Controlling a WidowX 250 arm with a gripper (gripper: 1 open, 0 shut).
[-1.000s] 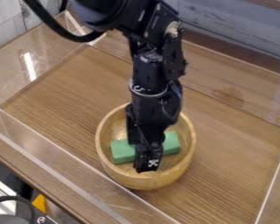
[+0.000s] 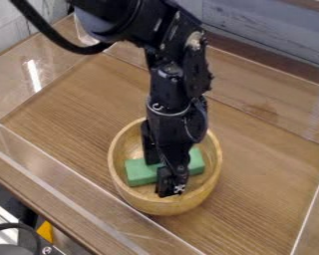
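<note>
A wooden bowl (image 2: 171,201) stands on the table in the middle of the camera view. A green block (image 2: 140,171) lies inside it. My black gripper (image 2: 166,174) points down into the bowl over the block, open, its fingers partly covering the block. Whether they touch the block I cannot tell.
The wooden table (image 2: 69,120) has clear room left and right of the bowl. Clear rims run along its edges, with a white wall behind and some dark cables and a yellow piece at the lower left.
My gripper and arm have shifted very slightly. The bowl and block look unchanged.
</note>
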